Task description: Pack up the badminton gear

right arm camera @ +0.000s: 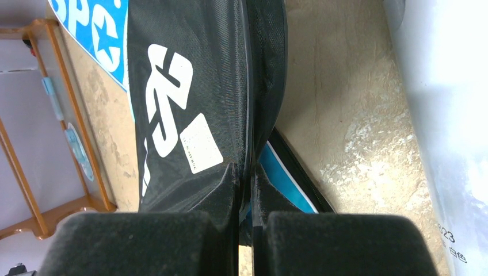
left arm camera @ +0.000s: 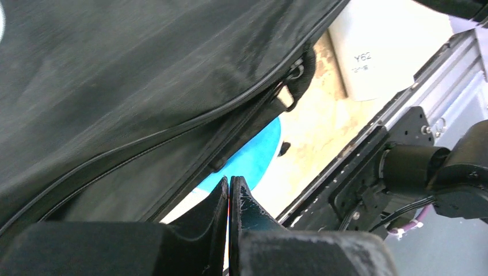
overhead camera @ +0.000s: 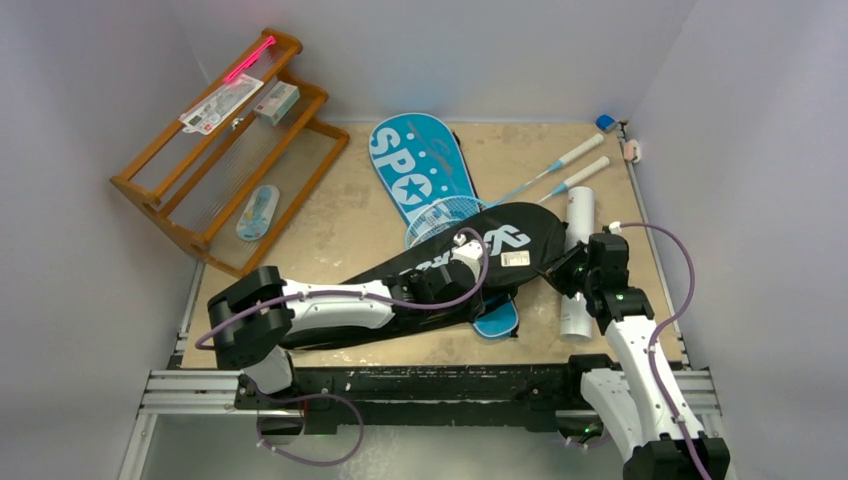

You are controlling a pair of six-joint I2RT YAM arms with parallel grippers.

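Observation:
The black racket bag [overhead camera: 535, 225] lies diagonally over the blue bag [overhead camera: 415, 160]. In the left wrist view, the fingers of my left gripper are pressed together with nothing between them, beside the bag's lower side. The zipper pull [left arm camera: 296, 71] is up and to the right, at the bag's edge, clear of those fingers. From there two zipper edges run down-left, parted. In the right wrist view my right gripper is shut on the bag's edge, near the white label [right arm camera: 201, 144]. Two rackets [overhead camera: 582, 150] show their white handles above the bag.
A white cylinder [overhead camera: 579, 212] lies close by the right gripper. A wooden shelf [overhead camera: 325, 165] with small items is at the back left. Bare table lies between shelf and bags. The dark rail [overhead camera: 450, 385] borders the front.

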